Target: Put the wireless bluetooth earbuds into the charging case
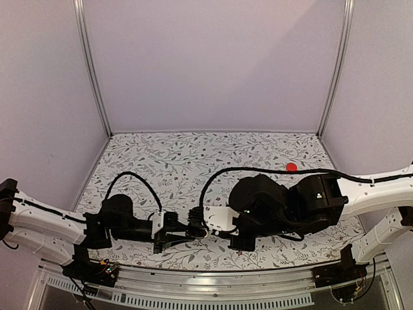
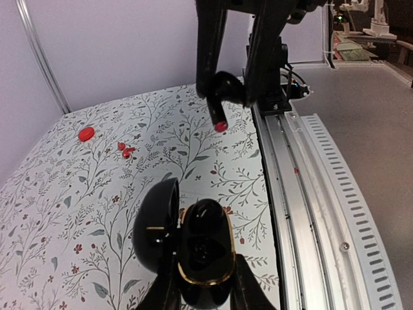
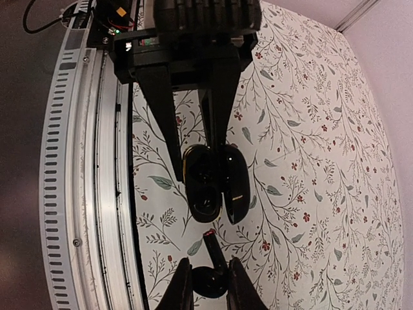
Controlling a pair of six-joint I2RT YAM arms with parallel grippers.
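Observation:
My left gripper is shut on the black charging case (image 2: 205,274), whose lid (image 2: 155,226) stands open. Two dark wells face outward inside a gold-edged rim; whether either is filled is hard to tell. In the right wrist view, the case (image 3: 202,216) is clasped between the left fingers. My right gripper is shut on a black earbud (image 3: 208,287). Its red-tipped stem (image 3: 215,248) points toward the case, with a small gap between them. From above, the two grippers nearly meet and hide the earbud.
A red disc (image 1: 292,166) lies at the back right of the patterned mat. Small red pieces (image 2: 126,152) lie near it in the left wrist view. A metal rail (image 1: 213,281) runs along the front edge; the mat's back area is otherwise free.

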